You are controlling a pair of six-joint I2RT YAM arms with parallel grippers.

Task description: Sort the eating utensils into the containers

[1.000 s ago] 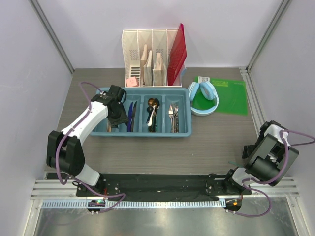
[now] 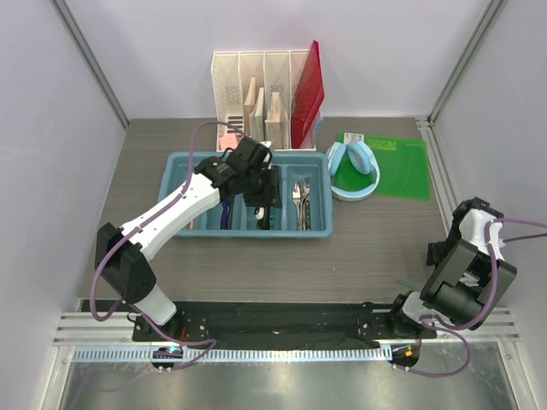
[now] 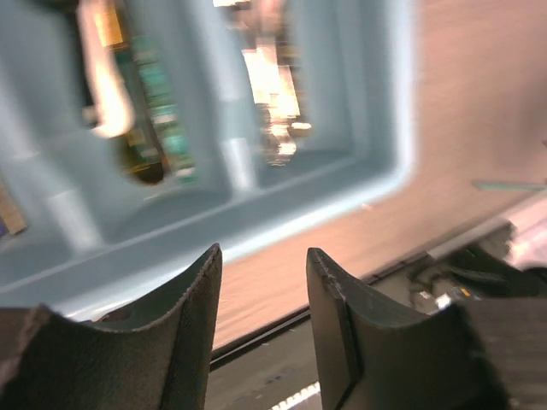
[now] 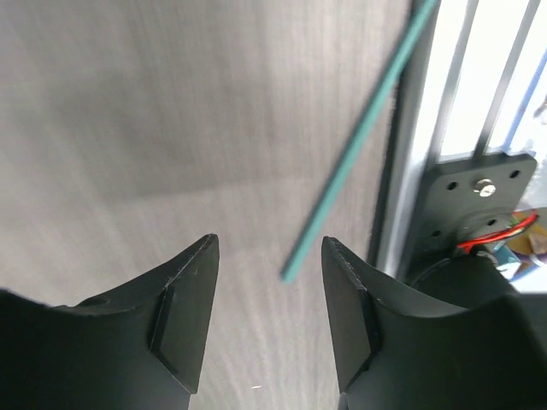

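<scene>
The blue-grey divided tray (image 2: pixel 320 224) holds sorted utensils: forks (image 2: pixel 297 198) in the right compartment, knives (image 2: pixel 226 213) left of centre, and spoons (image 2: pixel 261 219) between, partly hidden by my left arm. Over that spoon section hangs my left gripper; its fingers are parted and empty, with utensils, the tray's front edge and table seen beyond. At the far right, low over the table, my right gripper is open and empty. A thin teal stick-like utensil (image 4: pixel 346 162) lies on the table below it, by the front rail.
Behind the tray stands a white rack (image 2: pixel 226 85) with upright boards and a red sheet (image 2: pixel 309 94). Light-blue headphones (image 2: pixel 363 162) lie beside a green mat (image 2: pixel 402 166) at the back right. Bare table (image 2: pixel 376 248) stretches between tray and right arm.
My left arm has swung right, from above the tray's left compartments to above the spoons. The right arm has shifted only slightly. The utensils look unmoved where visible.
</scene>
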